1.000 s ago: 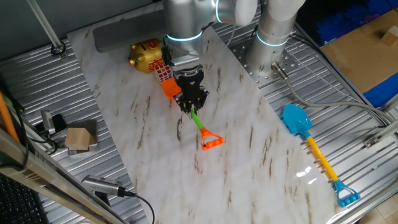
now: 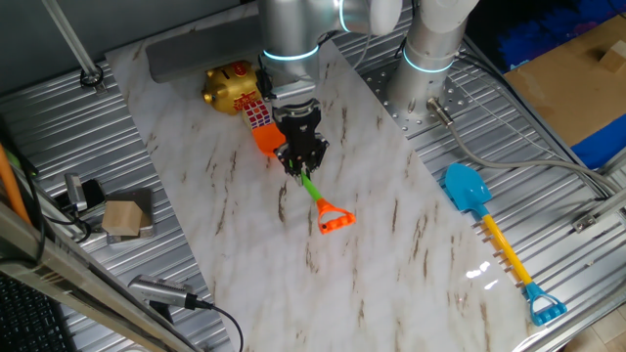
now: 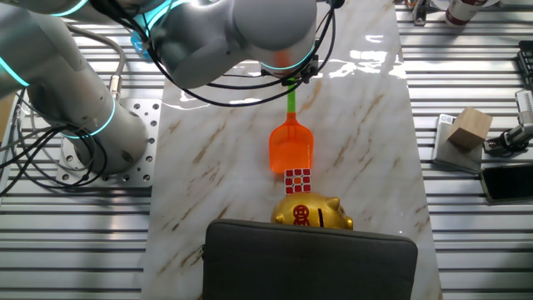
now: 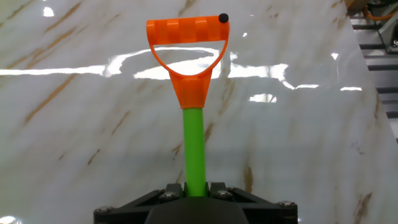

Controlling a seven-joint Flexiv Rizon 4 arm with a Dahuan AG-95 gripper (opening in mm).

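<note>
A toy shovel with an orange blade [image 3: 291, 148], green shaft [image 4: 194, 146] and orange D-shaped handle [image 4: 189, 56] lies along the marble-patterned board. Around the green shaft, my gripper [image 2: 301, 168] is shut, its black fingertips [image 4: 169, 194] against both sides in the wrist view. The handle points away from the robot's arm in that view. At the blade's front edge is a red-faced puzzle cube [image 3: 297, 181]; whether it rests on the blade or just beyond it I cannot tell. A golden piggy bank [image 2: 233, 88] stands right behind the cube.
A dark grey case [image 3: 308, 262] sits behind the piggy bank. Off the board's right side lies a blue and yellow shovel [image 2: 499, 240]. A wooden block [image 2: 122, 219] is on the slatted table to the left. The board's near part is clear.
The orange handle has shifted very slightly to the right over the last second, along with a tiny movement of the arm. The cube and piggy bank look unmoved.
</note>
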